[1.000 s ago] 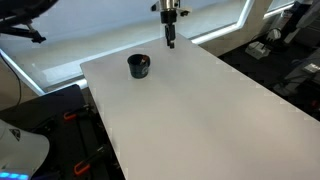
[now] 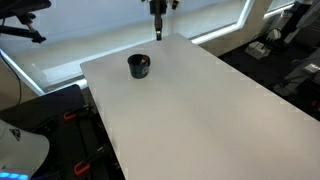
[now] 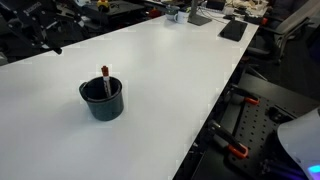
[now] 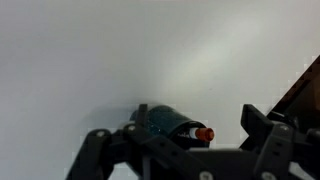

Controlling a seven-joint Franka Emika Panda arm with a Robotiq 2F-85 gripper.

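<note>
A dark mug (image 2: 138,70) stands upright near the far left end of the white table. Inside it leans a red-topped pen or marker (image 3: 106,78), its upper end above the rim. My gripper is open, with its two black fingers (image 4: 265,132) apart. In exterior view 1 it hangs above the table's far end, beyond and to the right of the mug. The wrist view shows the mug (image 4: 165,121) low in the frame, partly hidden behind the gripper, with the marker's red end (image 4: 204,134) visible. Nothing is held.
The white table (image 2: 200,110) is bare around the mug, with wide free room towards the near side and right in exterior view 1. Dark equipment (image 3: 265,125) and the robot's white base (image 2: 20,150) border one edge. Assorted objects, including a dark pad (image 3: 233,30), lie on the table's far end in exterior view 2.
In exterior view 1 my gripper has risen and shifted left, towards the mug's side. The mug and marker stay where they were.
</note>
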